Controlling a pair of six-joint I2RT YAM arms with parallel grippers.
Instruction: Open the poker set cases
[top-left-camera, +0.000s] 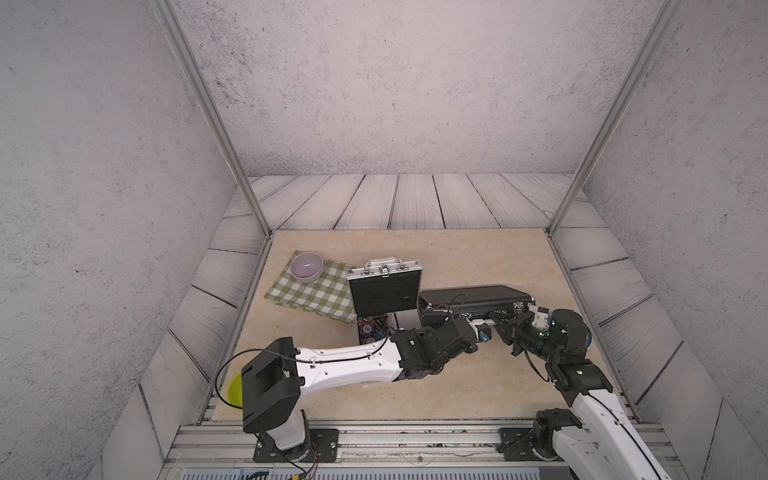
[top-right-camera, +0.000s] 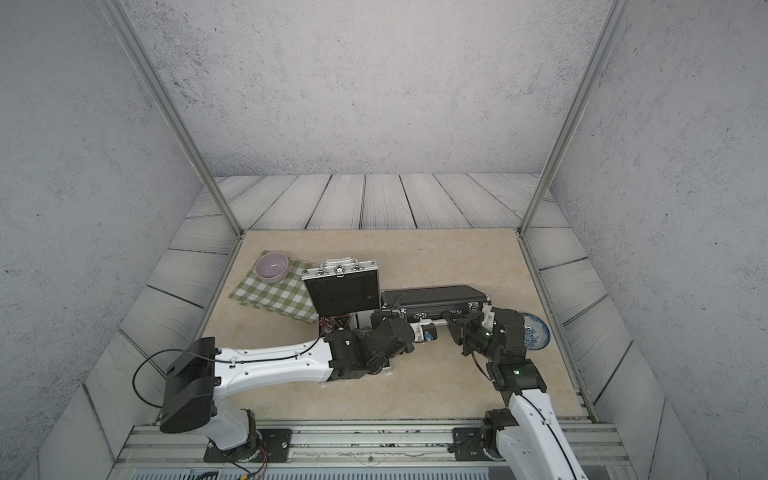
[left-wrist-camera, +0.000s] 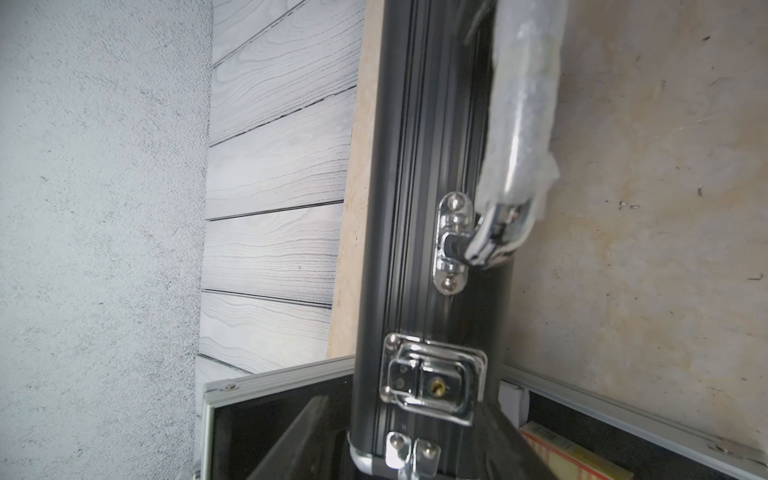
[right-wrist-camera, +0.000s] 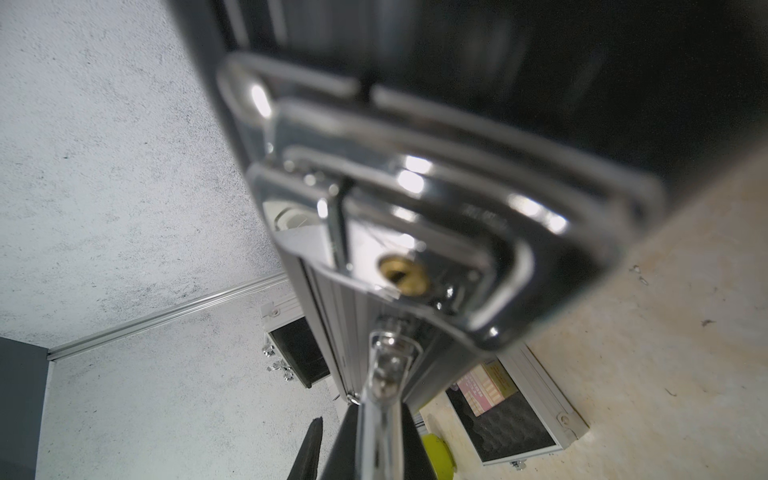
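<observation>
The black case (top-left-camera: 476, 295) lies with its lid down at the right of centre; its front faces me. In the left wrist view a metal latch (left-wrist-camera: 436, 377) with a brass keyhole sits flat on its front, near the left end. My left gripper is part open, a finger on either side of that latch, nothing between them. My right gripper is shut on the case's silver handle (right-wrist-camera: 390, 364), with the right latch (right-wrist-camera: 376, 248) large and close above. To the left, the silver case (top-left-camera: 385, 291) stands open, lid raised.
A checkered cloth (top-left-camera: 313, 297) with a lilac bowl (top-left-camera: 306, 267) lies at the left. The left arm covers most of a lime bowl (top-left-camera: 234, 392). A blue patterned plate (top-right-camera: 536, 331) is at the right edge. The table's back strip is clear.
</observation>
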